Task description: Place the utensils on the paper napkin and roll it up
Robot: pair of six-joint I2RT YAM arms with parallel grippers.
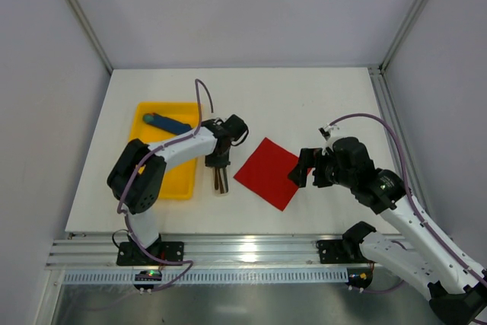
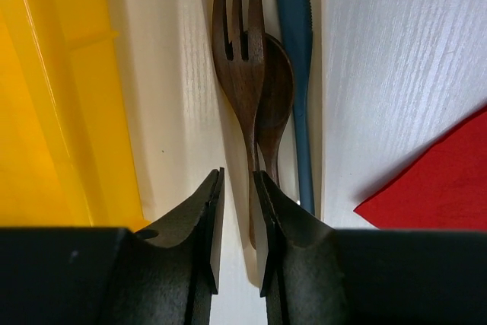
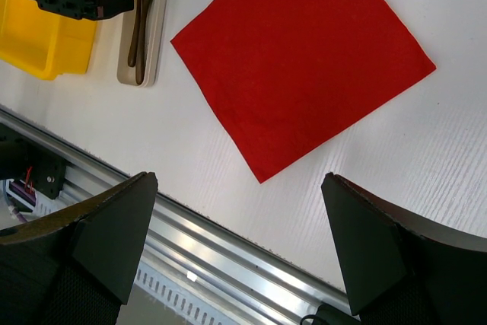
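A fork, a spoon and a blue-grey knife lie side by side in a narrow beige tray; the fork partly covers the spoon. Over this tray my left gripper is open by a small gap, the fork's handle beside its right fingertip. Nothing shows as held. To the tray's right the red napkin lies flat, turned like a diamond and empty. My right gripper stands wide open above the napkin's right side, nothing between its fingers. In the top view the left gripper hides part of the tray.
Left of the tray stands a yellow bin, with a dark blue rolled item in it. White table is bare at the back and right. A metal rail runs along the front edge.
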